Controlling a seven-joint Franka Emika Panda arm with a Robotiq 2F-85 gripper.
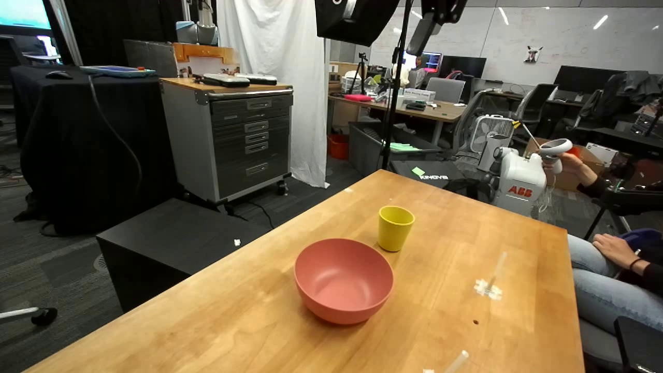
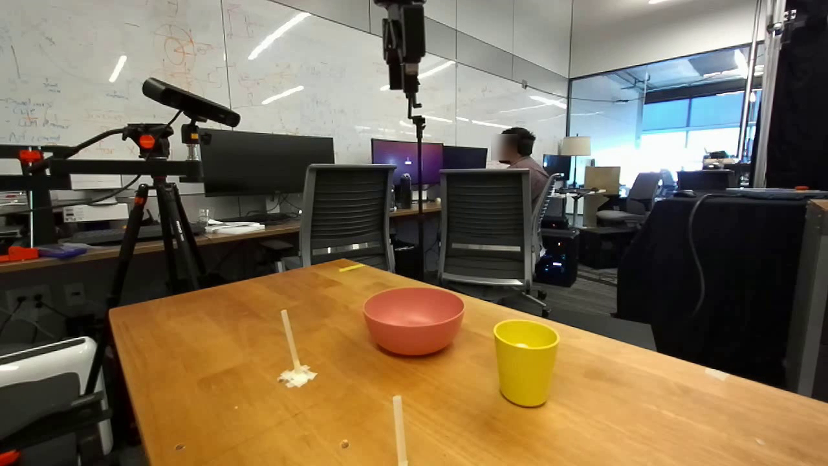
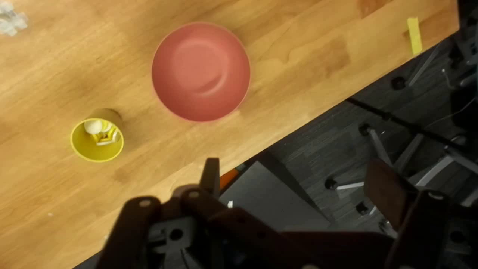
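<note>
A pink bowl (image 1: 343,281) stands upright on the wooden table, its inside bare in the wrist view. Beside it, a short gap away, is an upright yellow cup (image 2: 526,364). Small white and yellow pieces (image 3: 103,132) lie inside the cup, as seen from above. My gripper is open, its two fingers (image 3: 209,175) far apart with nothing between them. It hangs high above the table, past the edge near the bowl and cup, and only part of it shows at the top of exterior view 1.
Thin pale sticks (image 2: 289,340) rise from the table, one with white tape at its base. A yellow tape strip (image 3: 415,36) marks a far corner. A black box (image 1: 180,233) stands below the table edge. Around the bowl the tabletop is clear. A seated person is at the right.
</note>
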